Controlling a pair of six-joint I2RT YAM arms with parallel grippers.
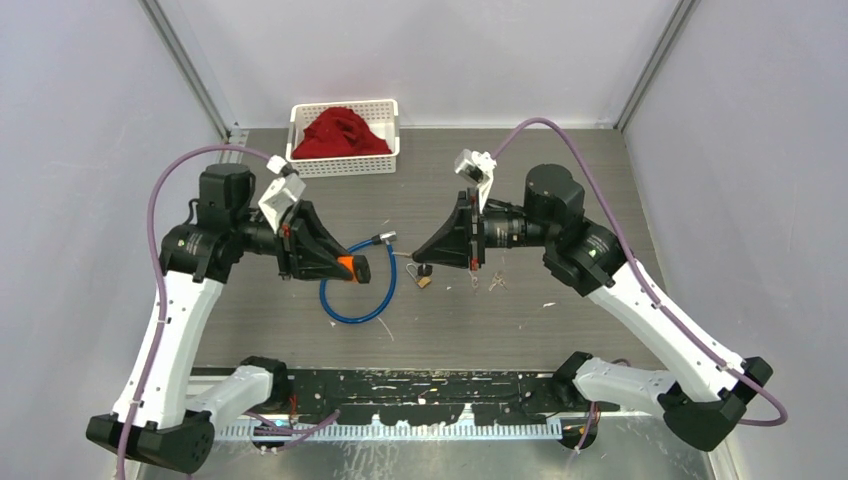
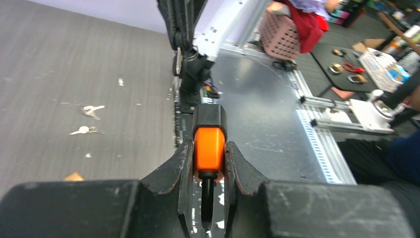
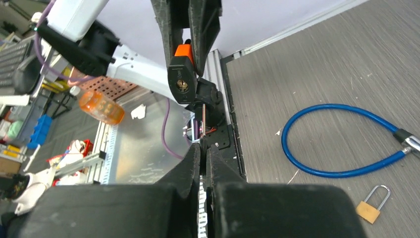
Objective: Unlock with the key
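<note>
My left gripper is closed around an orange-and-black lock body [image 2: 208, 148] with a keyhole on its end face [image 3: 182, 84], held up above the floor in the top view. My right gripper is shut on a key [image 3: 203, 119], its thin blade pointing up toward that lock in the right wrist view; they are apart. A brass padlock [image 1: 423, 281] and a blue cable lock [image 1: 384, 300] lie on the floor. Two sets of loose keys [image 2: 91, 111] lie to the right of the padlock in the top view.
A white basket [image 1: 300, 165] with red cloth [image 1: 340, 135] stands at the back. Grey walls bound the grey floor [image 1: 540, 330]. The floor between basket and locks is clear.
</note>
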